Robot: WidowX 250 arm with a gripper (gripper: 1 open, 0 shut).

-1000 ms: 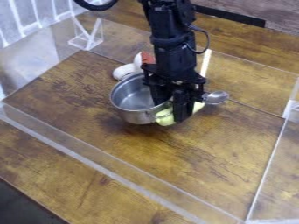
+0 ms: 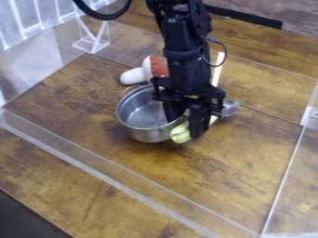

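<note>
My black gripper point(image 2: 187, 110) is low over the table at the right rim of a steel pot point(image 2: 144, 119). A pale yellow-green object point(image 2: 181, 134) sits under and beside the fingers, against the pot's right side. A small steel item, perhaps a spoon or handle point(image 2: 230, 108), shows to the right. The fingertips are partly hidden, so what exactly lies between them is unclear.
Behind the pot lie a white and orange-red object point(image 2: 139, 74) and a pale strip point(image 2: 218, 71). The wooden table point(image 2: 87, 167) is clear in front. Clear plastic panels edge the work area.
</note>
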